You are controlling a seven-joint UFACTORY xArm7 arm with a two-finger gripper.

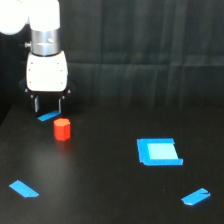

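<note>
A small red block point(62, 129) rests on the dark table at the left. Behind it and slightly to its left hangs my gripper point(47, 103), under the white arm point(46, 72). Its dark fingers look spread apart against the black background, with nothing visible between them. The block stands clear of the gripper.
A light blue square edged with blue tape point(145, 152) marks the table right of centre. Strips of blue tape lie at the front left point(24, 188), front right point(196, 197) and below the gripper point(49, 115). Between the block and the square the table is bare. A dark curtain point(140, 55) closes off the back.
</note>
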